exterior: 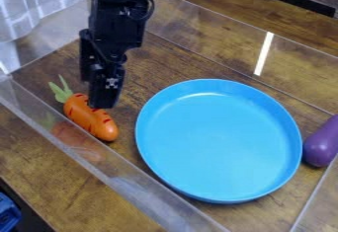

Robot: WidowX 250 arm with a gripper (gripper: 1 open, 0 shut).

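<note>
My black gripper (pixel 101 88) hangs from the top left with its fingers open, just above and beside an orange toy carrot (pixel 90 117) with a green top, lying on the wooden surface. Nothing shows held between the fingers. To the right of both lies a large blue plate (pixel 216 137).
A purple toy eggplant (pixel 321 142) lies at the right edge. Clear panels border the left and lower sides. A small dark blue object (pixel 7 214) is at the lower-left corner. The wood behind the plate is clear.
</note>
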